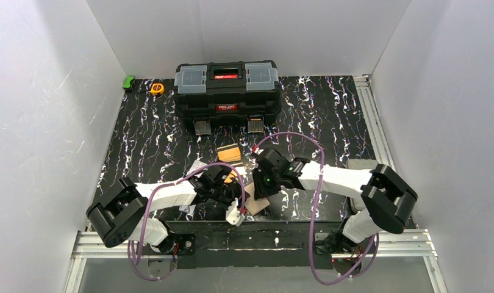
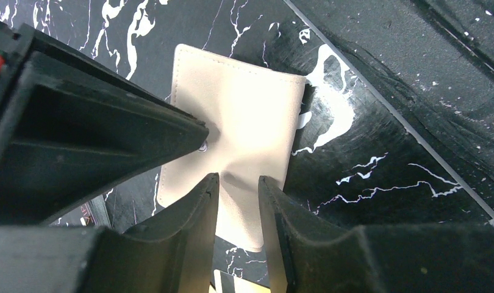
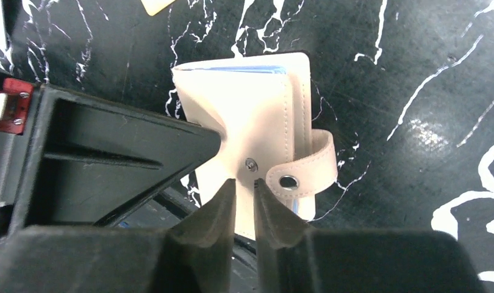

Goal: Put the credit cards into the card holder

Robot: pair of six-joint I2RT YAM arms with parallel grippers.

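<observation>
The beige card holder [image 1: 257, 205] lies on the dark marbled table near its front edge, its strap and snap showing in the right wrist view [image 3: 269, 110]. My left gripper is over it, fingertips narrowly apart at the leather, nothing visible held. My right gripper is also over it, fingertips slightly parted, beside the snap strap [image 3: 311, 168]. In each wrist view the other gripper reaches in from the left. Yellow cards [image 1: 229, 152] lie behind the holder, partly hidden by the arms.
A black toolbox [image 1: 226, 91] stands at the back, with an orange tape measure [image 1: 157, 89] and green object [image 1: 128, 82] to its left. Pale sheets lie under the left arm. The back right is clear.
</observation>
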